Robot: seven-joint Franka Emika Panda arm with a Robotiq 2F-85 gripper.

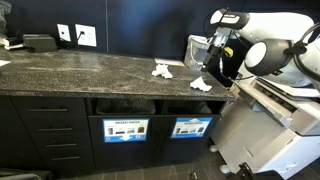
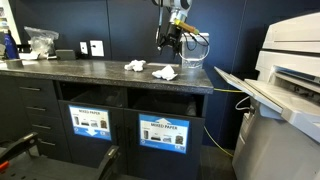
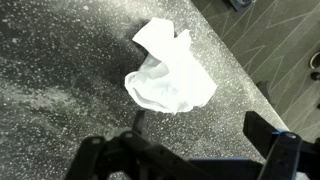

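Note:
A crumpled white paper (image 3: 172, 75) lies on the dark speckled counter in the wrist view, ahead of my gripper. Its fingers stand wide apart with nothing between them. In the first exterior view the same paper (image 1: 201, 84) rests near the counter's front edge, below the raised arm. A second white crumpled piece (image 1: 162, 72) sits farther left and back. From the other side, my gripper (image 2: 167, 42) hangs well above the counter, over the nearer paper (image 2: 164, 73), with the second piece (image 2: 134, 66) to its left.
Two openings under the counter carry blue-and-white "mixed paper" signs (image 1: 125, 130) (image 1: 190, 127). A large white machine (image 2: 280, 110) stands right of the counter. Wall outlets (image 1: 86, 35) are at the back. The counter's left half (image 1: 70, 75) is mostly clear.

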